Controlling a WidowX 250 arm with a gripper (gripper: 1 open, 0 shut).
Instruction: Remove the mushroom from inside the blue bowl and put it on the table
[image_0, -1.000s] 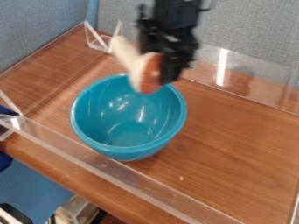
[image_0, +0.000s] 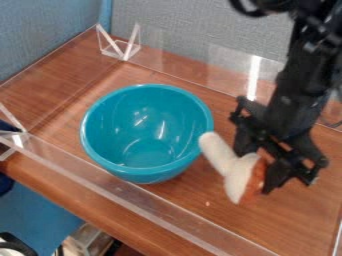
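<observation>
The mushroom (image_0: 237, 172), with a white stem and an orange-brown cap, is to the right of the blue bowl. My gripper (image_0: 267, 180) is shut on its cap end, the stem pointing up and left toward the bowl's rim. The mushroom is low over the wooden table (image_0: 201, 210); whether it touches the surface cannot be told. The blue bowl (image_0: 104, 140) stands upright left of the gripper, and its inside looks empty. Dark fingers hide part of the cap.
Clear low walls (image_0: 147, 205) run along the table's front and back edges. A clear triangular bracket (image_0: 120, 43) stands at the back left corner. Bare table lies to the right and in front of the bowl.
My gripper has carried the mushroom from above the bowl's back rim to the right and down, beside the bowl. The bowl has stayed in place.
</observation>
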